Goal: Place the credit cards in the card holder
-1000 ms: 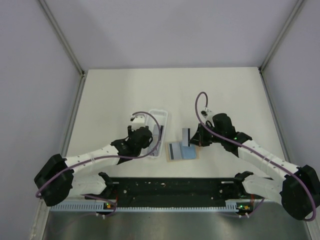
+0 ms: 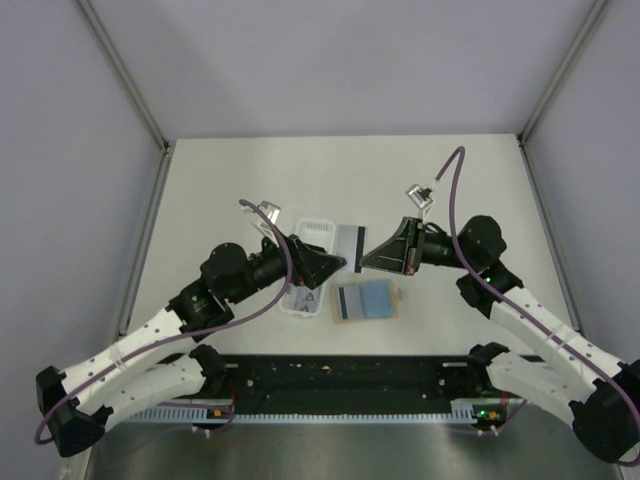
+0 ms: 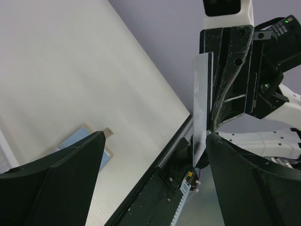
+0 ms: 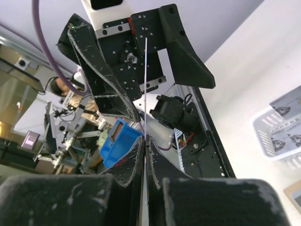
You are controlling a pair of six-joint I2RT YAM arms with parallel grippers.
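Note:
A silvery-white card [image 2: 349,243] with a dark stripe is held upright between the two arms, clear of the table. My right gripper [image 2: 366,263] is shut on it; edge-on, the card [image 4: 145,84] rises as a thin line from the closed fingertips. The left gripper stands open, facing the right one, with the card [image 3: 202,103] showing near its right-hand finger. Whether they touch cannot be told. Below lies the tan card holder [image 2: 397,296], bearing a grey and a blue card [image 2: 377,298].
A white basket [image 2: 318,224] stands left of the holder, with more cards [image 2: 304,299] in its near part, partly hidden by my left arm. The table [image 2: 240,170] is clear at the back and far right.
The right gripper has moved left and up the view with the card, away from above the holder. My left gripper has come from over the basket to face it.

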